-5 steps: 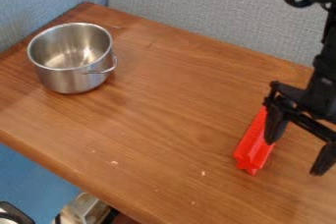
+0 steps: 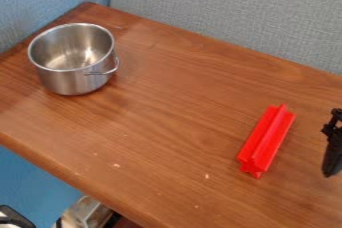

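A red, ridged oblong object (image 2: pixel 265 141) lies on the wooden table (image 2: pixel 174 122), right of centre. A steel pot (image 2: pixel 71 64) with a side handle stands at the back left. My black gripper (image 2: pixel 333 144) is mostly out of frame at the right edge, to the right of the red object and apart from it; only a part shows, too little to tell its state.
The middle of the table is clear. A grey textured wall (image 2: pixel 221 7) runs along the back, a blue one along the left. Metal and black hardware (image 2: pixel 83 214) shows at the bottom left, beside the table edge.
My gripper has moved right, away from over the red object and mostly out of view. The red object and pot have not visibly moved.
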